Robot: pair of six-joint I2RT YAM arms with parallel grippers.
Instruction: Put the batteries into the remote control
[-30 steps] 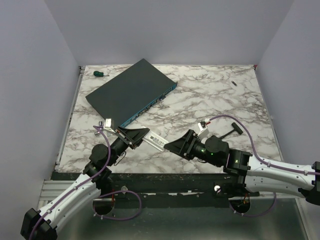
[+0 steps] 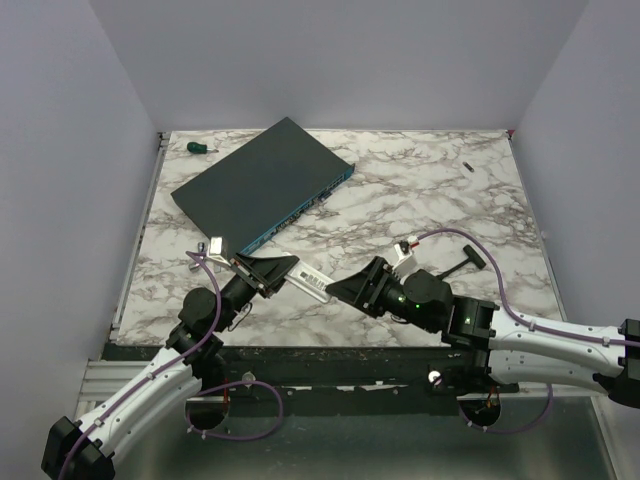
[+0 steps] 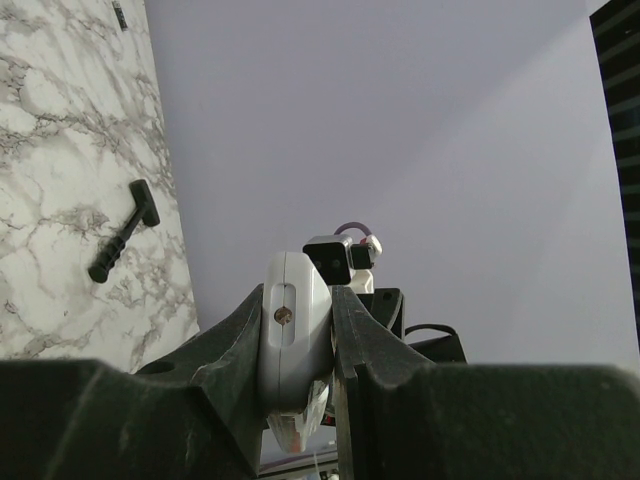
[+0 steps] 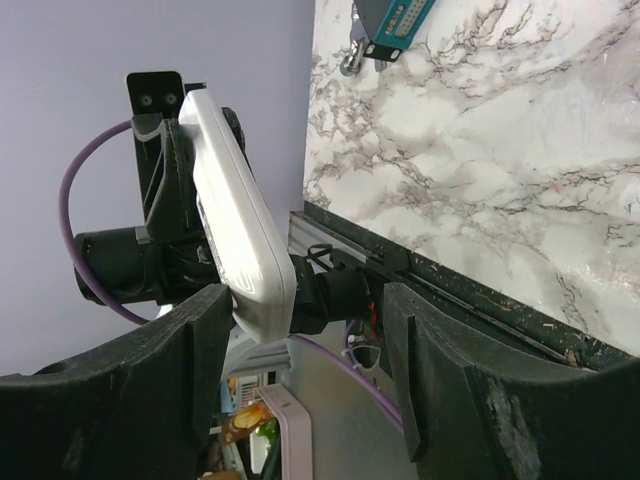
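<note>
The white remote control (image 2: 308,279) is held in the air near the front of the table, with my left gripper (image 2: 282,270) shut on its left end; in the left wrist view its end (image 3: 296,320) sits between the fingers. My right gripper (image 2: 345,289) is at the remote's other end, fingers apart. In the right wrist view the remote (image 4: 245,230) reaches down to the left finger (image 4: 180,380), while the right finger (image 4: 450,380) stands clear of it. Whether it touches the left finger, I cannot tell. No loose batteries can be made out clearly.
A large dark flat box (image 2: 260,180) lies at the back left, with a green screwdriver (image 2: 197,148) beside it. A black hammer (image 2: 467,258) lies at right, a small dark item (image 2: 468,167) at back right. The marble table (image 2: 420,190) is clear between them.
My right gripper has shifted very slightly toward the back at the remote's right end. The left gripper and the remote look unmoved.
</note>
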